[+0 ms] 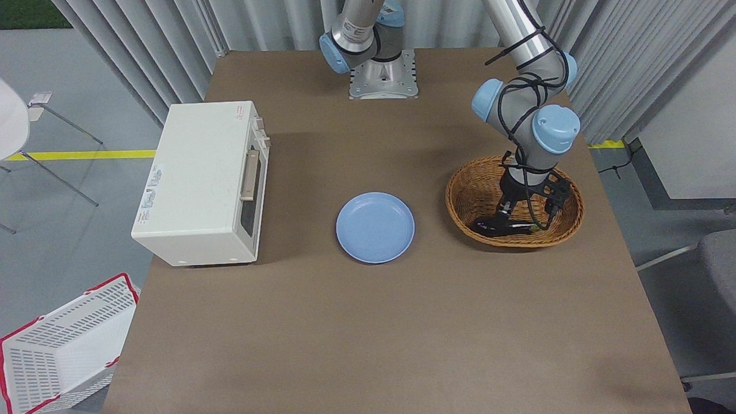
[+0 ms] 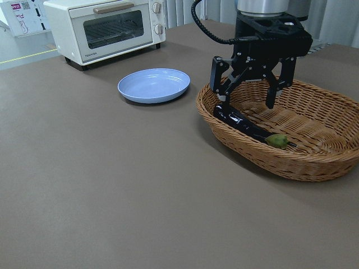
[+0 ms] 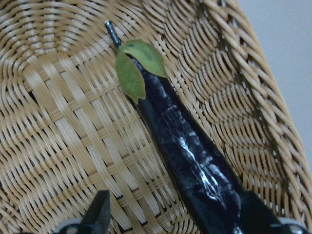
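Note:
A long dark eggplant (image 2: 244,124) (image 3: 185,146) with a green calyx lies in the wicker basket (image 1: 469,186) at the table's right side. My black gripper (image 2: 247,100) hangs low over the basket, fingers apart and open, above the eggplant's body. In the wrist view the two fingertips flank the lower frame edge, the right one over or beside the eggplant's thicker end; whether it touches cannot be told. A round blue plate (image 1: 374,227) sits left of the basket, empty.
A white toaster oven (image 1: 187,179) with its door shut stands at the left of the table. The base of my own arm (image 1: 383,83) is at the back. The front of the tabletop is clear.

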